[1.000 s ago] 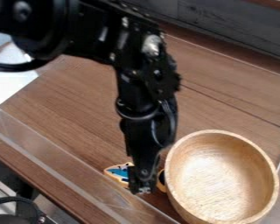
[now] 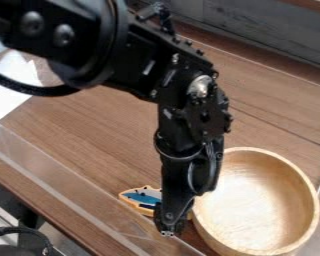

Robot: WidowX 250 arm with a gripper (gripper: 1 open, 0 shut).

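My black gripper [image 2: 172, 217] reaches down from the upper left, its tip low at the left rim of a light wooden bowl [image 2: 263, 205]. Behind the tip lies a small flat object [image 2: 139, 197] with blue and orange colouring, partly hidden by the gripper. The fingers are small and dark here, and whether anything is between them is hard to see.
The wooden table [image 2: 83, 135] is mostly clear at the back and left. A clear strip runs along its front edge. A white sheet [image 2: 5, 95] lies at the far left, and dark cables and gear sit off the edge at the lower left.
The arm and gripper have shifted to the right, toward the bowl, uncovering more of the blue and orange object. The bowl has stayed in place.
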